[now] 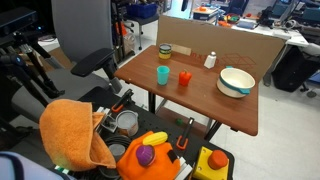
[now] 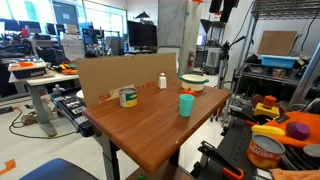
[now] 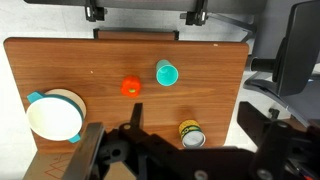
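Observation:
My gripper stands open high above the brown table, its dark fingers wide apart with nothing between them. It also shows at the top of exterior view 2 as a black gripper (image 2: 215, 14). Below it on the tabletop (image 3: 100, 55) are a teal cup (image 3: 166, 72), a small red object (image 3: 131, 86) like a tomato or pepper, a white bowl (image 3: 55, 116) with a teal handle, and a can (image 3: 191, 134). At the table's back stands a white bottle (image 1: 210, 60). It is hidden in the wrist view.
A cardboard panel (image 1: 215, 42) closes off the table's back. Near the robot base lie an orange towel (image 1: 75, 135), a yellow object (image 1: 154, 138), a purple ball (image 1: 145, 155) and an open can (image 1: 127, 122). The table's near right is bare.

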